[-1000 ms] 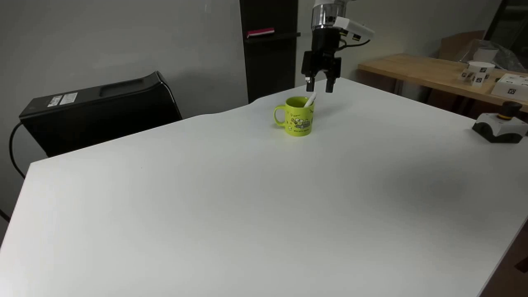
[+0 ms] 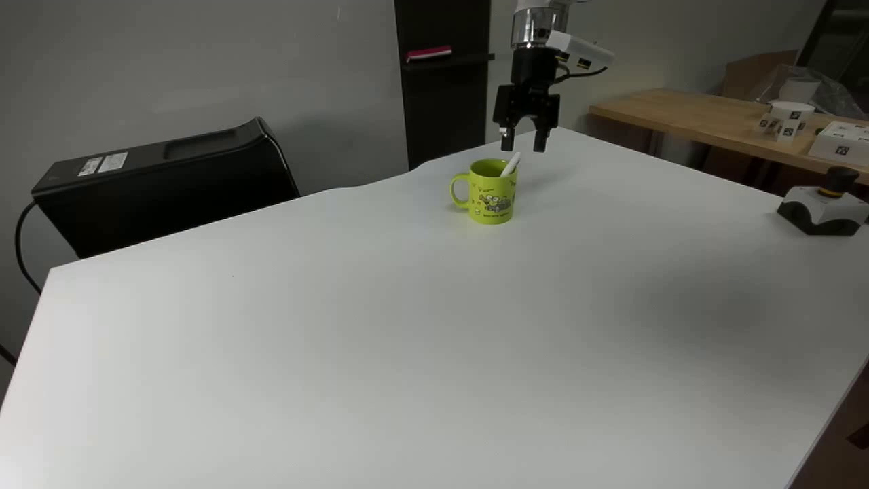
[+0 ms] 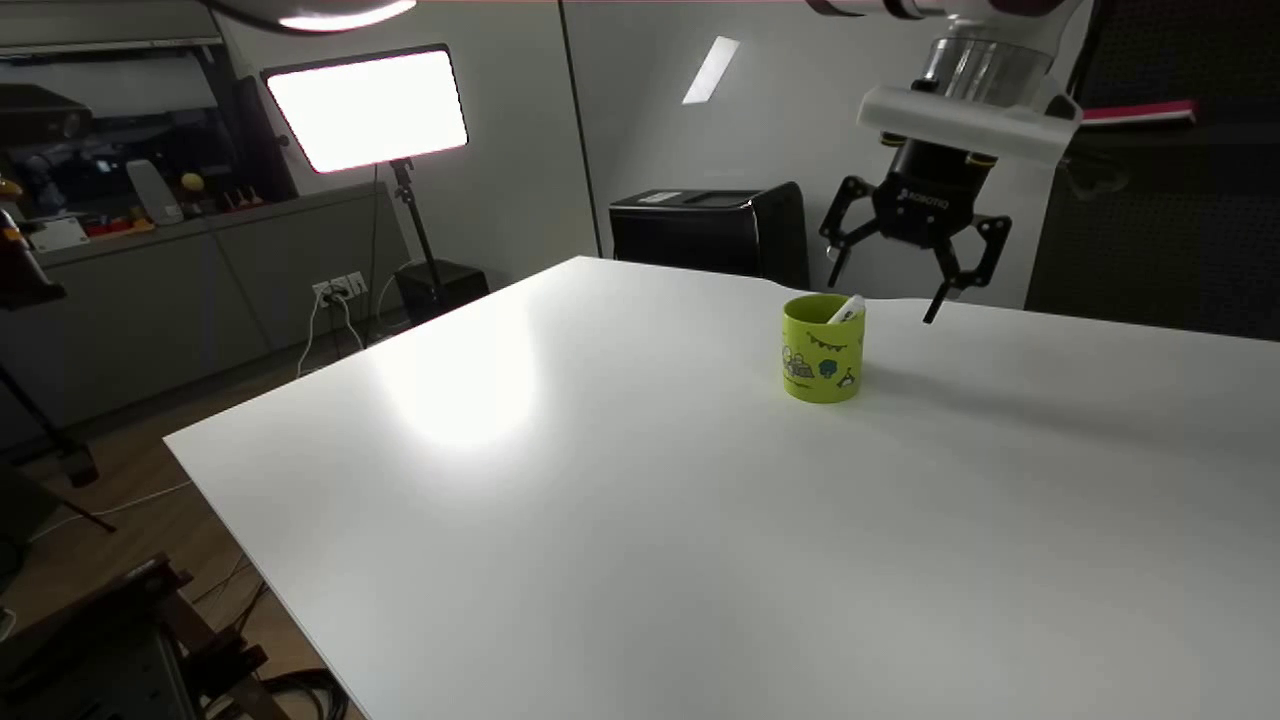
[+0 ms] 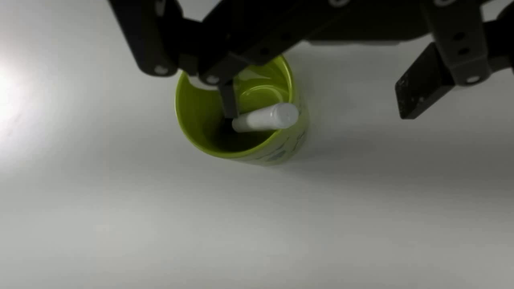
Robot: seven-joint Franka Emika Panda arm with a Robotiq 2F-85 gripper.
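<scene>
A lime-green mug (image 2: 491, 195) with printed drawings stands upright on the white table, its handle toward the left in exterior view 1. Leaning inside it is a white pen-like stick (image 4: 265, 118), whose end pokes out over the rim; its lower part is hidden by the mug. My gripper (image 3: 884, 295) is open, fingers wide apart, and holds nothing. It hangs above and behind the mug in exterior view 1. From the wrist view, one fingertip (image 4: 229, 101) overlaps the mug's opening and the other (image 4: 417, 89) is over bare table to the right.
The white table (image 2: 326, 350) is clear all around the mug. A black-and-white device with a knob (image 2: 824, 208) sits at the right edge. Beyond the far edge stands a black box-shaped unit (image 2: 171, 183); a wooden side table (image 2: 692, 114) is at the back right.
The gripper has shifted very slightly left in exterior view 1, its fingers still apart. Mug and white stick look unmoved.
</scene>
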